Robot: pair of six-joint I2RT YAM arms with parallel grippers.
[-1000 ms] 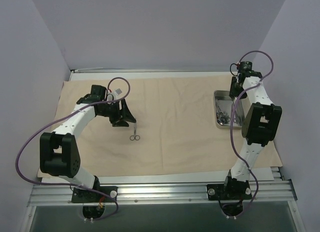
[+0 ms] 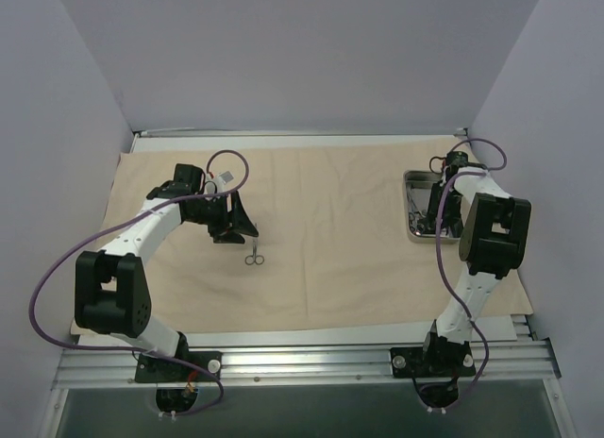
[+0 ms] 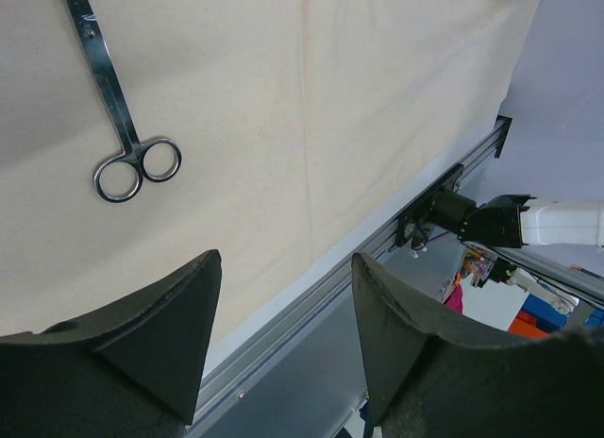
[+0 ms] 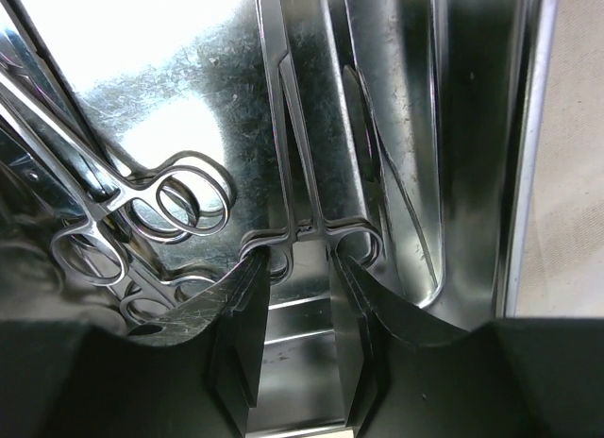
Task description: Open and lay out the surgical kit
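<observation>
A metal tray (image 2: 410, 178) at the right of the cloth holds several steel instruments. Inside it my right gripper is open, with its fingertips over the ring handles of a long clamp (image 4: 305, 164); whether they touch it I cannot tell. To the left of that lie other ring-handled instruments (image 4: 193, 197), and to its right is a slim tool (image 4: 401, 188) by the tray wall. On the cloth's left half rests one scissor-like instrument (image 3: 115, 103), rings toward the front edge. My left gripper stands open above the cloth near it, empty.
The beige cloth (image 2: 354, 235) is bare across its middle and along its front. Grey walls (image 2: 66, 108) stand on both sides and behind. Purple cables (image 2: 437, 240) loop along both arms, one crossing over the tray in the top view.
My right gripper has come down and toward the front into the tray, from above its far end. The left arm stays almost where it was, and the instrument on the cloth has not moved.
</observation>
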